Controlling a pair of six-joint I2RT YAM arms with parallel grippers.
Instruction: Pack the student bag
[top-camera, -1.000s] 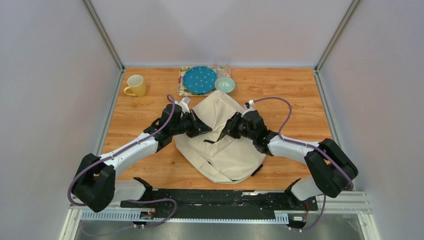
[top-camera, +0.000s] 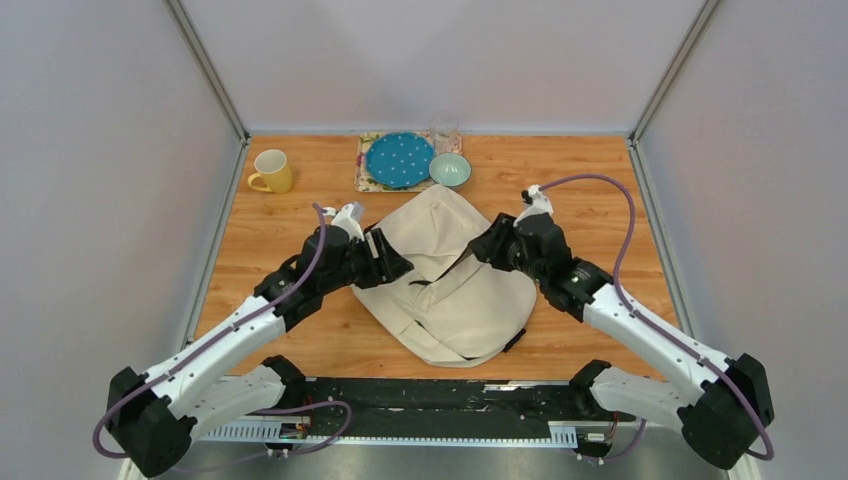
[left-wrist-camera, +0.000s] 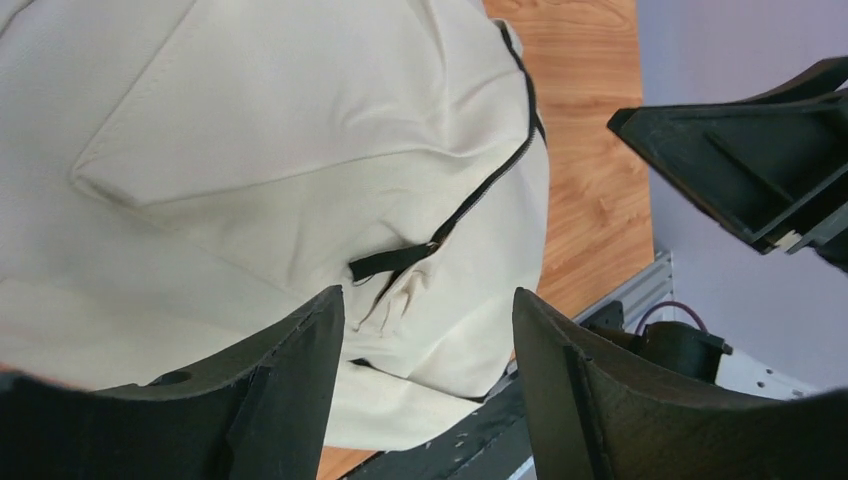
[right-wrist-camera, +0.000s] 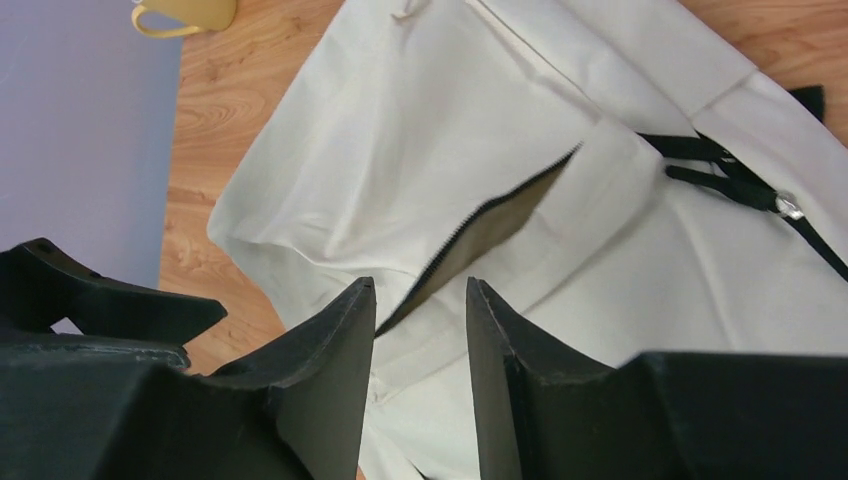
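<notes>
The cream canvas bag (top-camera: 440, 310) lies flat in the middle of the table, with a dark zipped slit across its upper part, also seen in the right wrist view (right-wrist-camera: 480, 230). My left gripper (top-camera: 398, 262) hangs over the bag's left side, fingers apart with nothing between them; in the left wrist view a black zip pull (left-wrist-camera: 380, 262) lies below it. My right gripper (top-camera: 482, 245) hangs above the bag's upper right near the slit, fingers apart, nothing between them.
A patterned tray (top-camera: 364, 181) at the back holds a dotted blue plate (top-camera: 398, 158), a mint bowl (top-camera: 450, 170) and a clear glass (top-camera: 444, 128). A yellow mug (top-camera: 275, 172) stands back left. Wood table is free on both sides.
My left gripper has pulled back a little to the left and toward the front. My right gripper moved a little up-right over the bag.
</notes>
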